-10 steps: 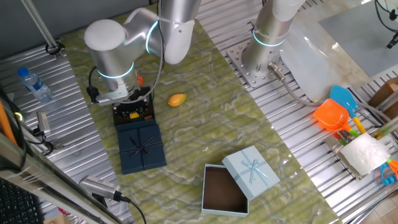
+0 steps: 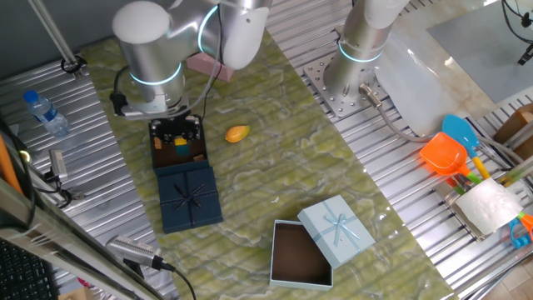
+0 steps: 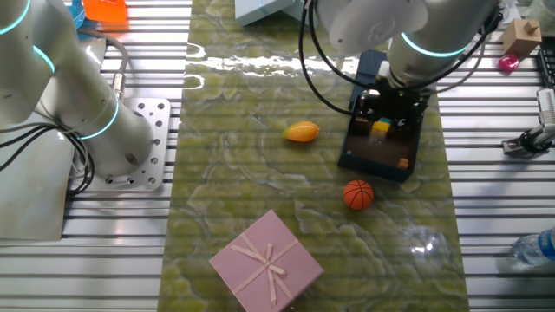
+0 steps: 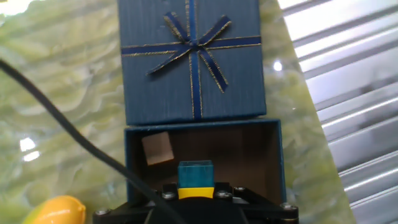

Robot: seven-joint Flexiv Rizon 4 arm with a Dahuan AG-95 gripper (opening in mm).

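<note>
A yellow-and-teal block [image 4: 195, 174] is between the fingers of my gripper, which looks shut on it. In exterior view 1 my gripper [image 2: 176, 133] hangs over the open dark blue box [image 2: 155, 157], with the block [image 2: 182, 151] below its fingers. The box's bow-tied lid [image 4: 193, 93] lies flat against one side of it. A small wooden piece [image 4: 158, 148] sits inside the box, near a corner in the wrist view. Whether the block touches the box floor is hard to tell.
A yellow-orange fruit [image 3: 301, 131] and a small basketball [image 3: 358, 195] lie beside the box. A pink gift box [image 3: 266, 263] stands apart. An open light blue box [image 2: 301, 255] has its lid [image 2: 337, 231] leaning on it. Much of the green mat's middle is clear.
In exterior view 1 my gripper has moved toward the back, away from the dark blue lid. The yellow patch at its fingers moved with it, and teal now shows below. Both gift boxes stay put.
</note>
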